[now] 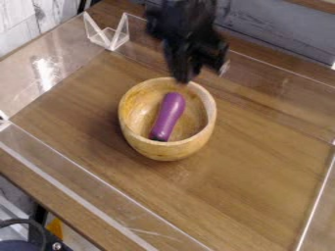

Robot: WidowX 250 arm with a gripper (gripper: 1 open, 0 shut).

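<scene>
A purple eggplant-like object (pixel 167 115) lies in a wooden bowl (pixel 195 144) in the middle of the table. The black gripper (pixel 181 64) hangs blurred above and behind the bowl, apart from the purple object; whether its fingers are open or shut is not clear.
A clear V-shaped plastic piece (pixel 109 31) stands at the back left near a clear panel. The wooden table (pixel 256 176) is clear to the right and front of the bowl, with a back wall behind.
</scene>
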